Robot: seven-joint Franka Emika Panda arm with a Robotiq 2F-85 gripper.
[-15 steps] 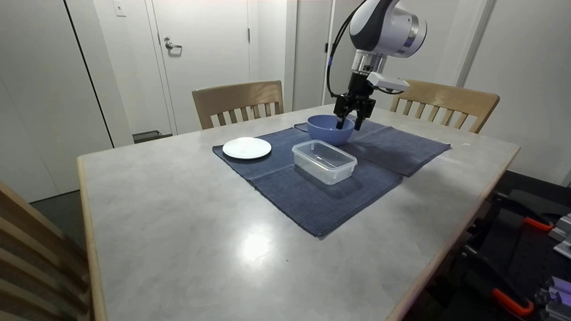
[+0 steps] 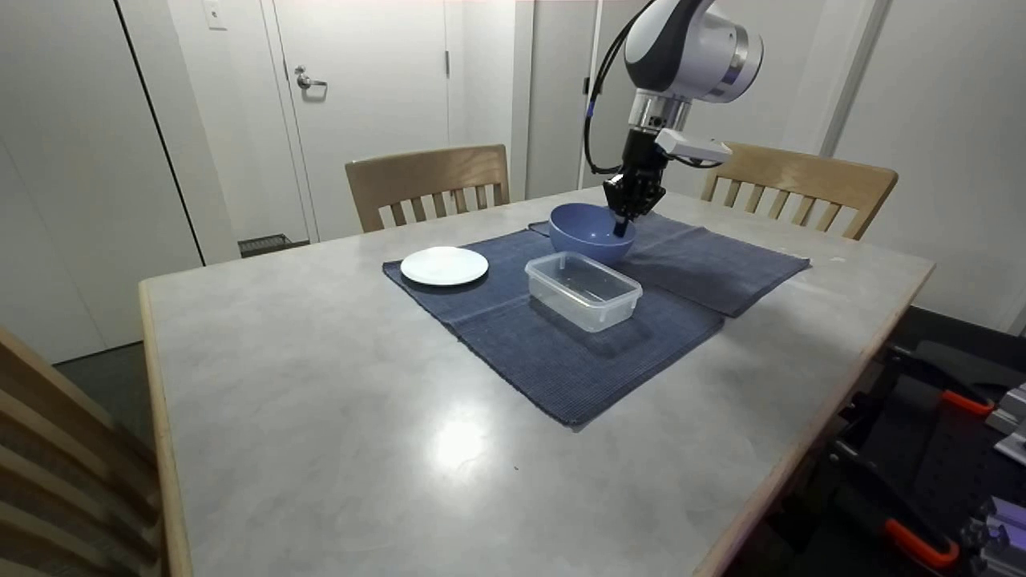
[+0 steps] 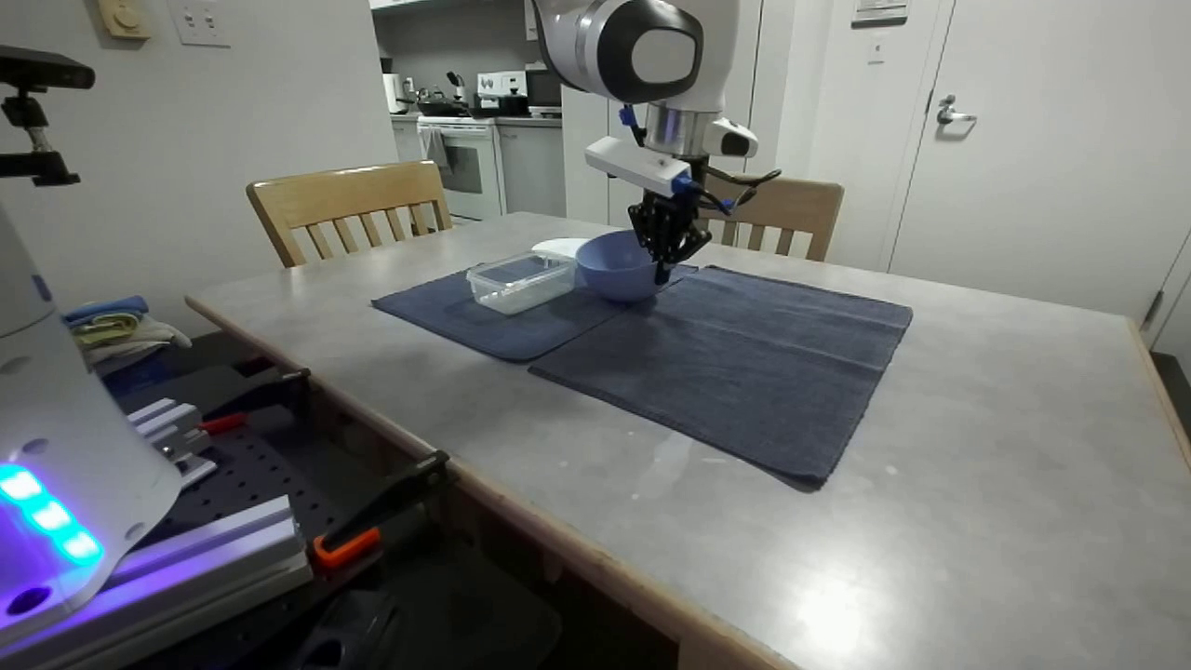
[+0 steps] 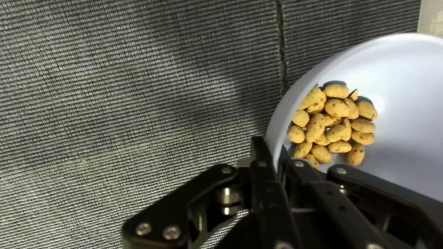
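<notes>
A blue bowl rests on the dark blue cloth mats, tipped a little toward its near-right side in exterior view 1. My gripper is shut on its rim, one finger outside the wall and the other inside. Several tan, speckled, nut-like pieces lie in the bowl, close to the held side. In exterior view 2 the gripper comes down from above onto the bowl's right side.
A clear, empty-looking plastic container stands right in front of the bowl. The white plate lies to its left. Two dark mats overlap under these things. Bare tabletop is free at the front left.
The gripper's fingers, apart and astride the rim a second ago, have shut on it. The bowl has tilted slightly; container and plate look unmoved.
</notes>
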